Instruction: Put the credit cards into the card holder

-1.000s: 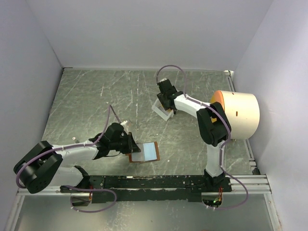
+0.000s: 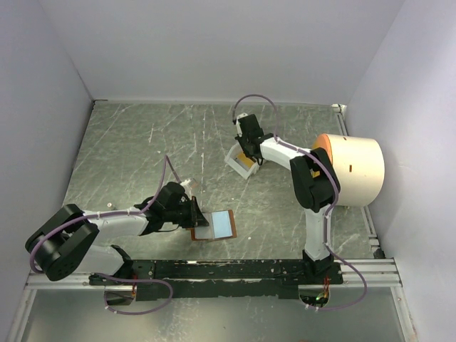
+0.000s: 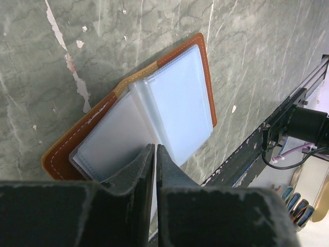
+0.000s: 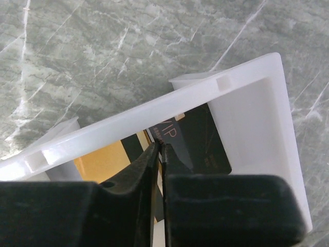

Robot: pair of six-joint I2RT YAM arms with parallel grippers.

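The brown card holder (image 3: 85,126) lies unfolded on the table, with clear sleeves on both halves. My left gripper is over its left half, shut on the edge of a clear sleeve (image 3: 115,139). In the white tray (image 4: 247,92) lie a black card (image 4: 198,139) marked VIP and an orange-yellow card (image 4: 103,162), side by side. Down at these cards, where the two meet, is my right gripper. Its fingers stand close together with a narrow gap; whether a card edge is between them is hidden.
A large cream cylinder (image 2: 360,169) stands behind the right arm at the table's right side. Bare grey marble tabletop (image 2: 142,142) spreads left of the tray, and there is clear room between tray and card holder.
In the top view my right gripper has shifted slightly right over the tray, and more of the orange-yellow card shows. The left arm has moved slightly; its gripper stays at the card holder.
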